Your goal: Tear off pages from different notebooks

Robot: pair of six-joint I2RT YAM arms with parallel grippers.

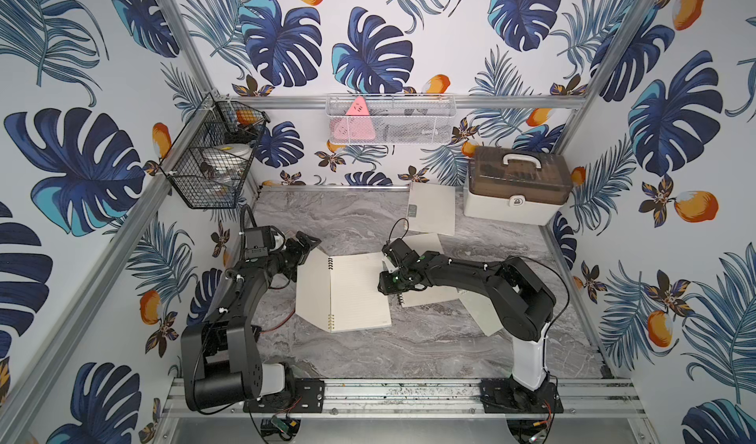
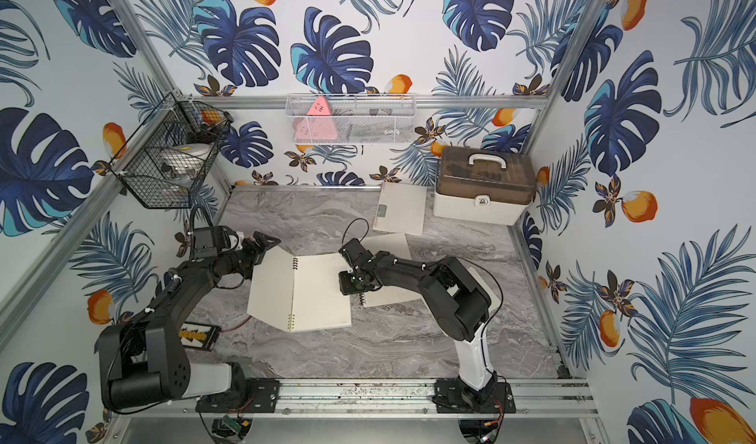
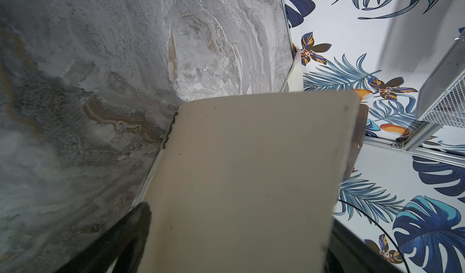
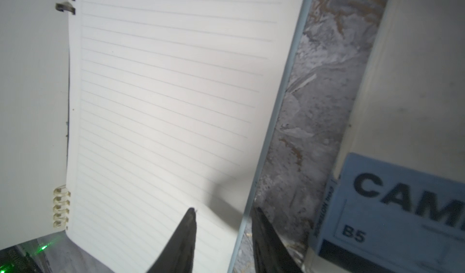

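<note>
An open spiral notebook [image 1: 358, 294] lies centre-left, its lined page facing up. In the left wrist view its cover [image 3: 247, 166] is raised between the fingers of my left gripper [image 1: 303, 247], which stands open at the notebook's upper left. My right gripper is part open at the right edge of the lined page [image 4: 169, 69], one finger over the paper and the other at the edge. A second spiral notebook [image 2: 390, 248] lies under and behind the right arm. A closed notebook [image 1: 430, 207] lies at the back.
A lidded storage box [image 1: 517, 188] stands at the back right. Wire baskets [image 1: 208, 164] hang on the left and back walls. A pale sheet [image 1: 484, 318] lies right of the second notebook. The marble table [image 1: 417, 349] is clear at the front.
</note>
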